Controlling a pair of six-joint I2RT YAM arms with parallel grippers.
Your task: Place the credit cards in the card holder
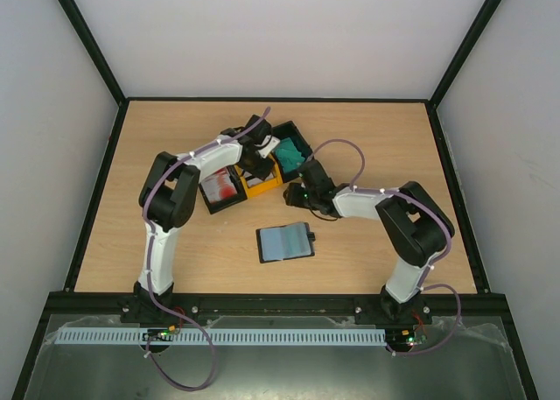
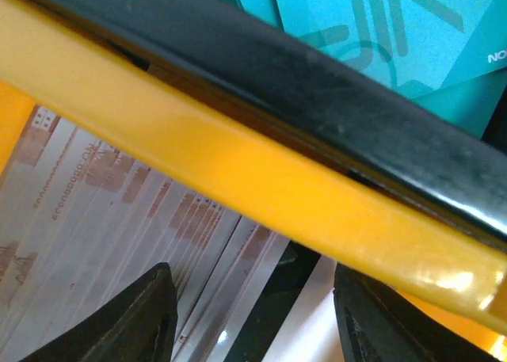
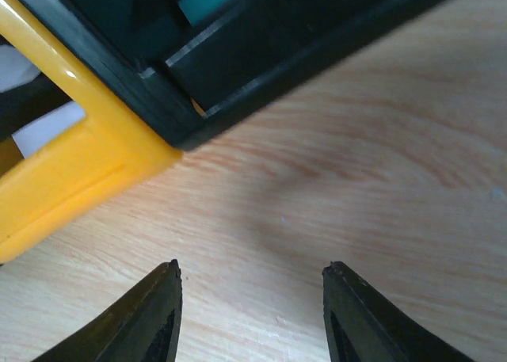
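Observation:
The card holder (image 1: 285, 242), a dark-edged flat case with pale blue-grey pockets, lies open on the table. Pale cards with brownish bars (image 2: 95, 211) fill the yellow box. My left gripper hovers over these cards, its fingers apart and nothing seen gripped. Teal cards (image 2: 380, 33) sit in the adjoining black box; red-and-white cards (image 1: 219, 185) are in the left black box. Above bare wood, just in front of the boxes, my right gripper is open and empty. In the top view the left arm hides part of the yellow box.
Three boxes stand side by side in a slanted row: the left black box (image 1: 229, 202), the yellow box (image 2: 238, 172) and the right black box (image 3: 293, 53). Their raised walls are close to both grippers. Bare table (image 1: 175, 260) surrounds the card holder.

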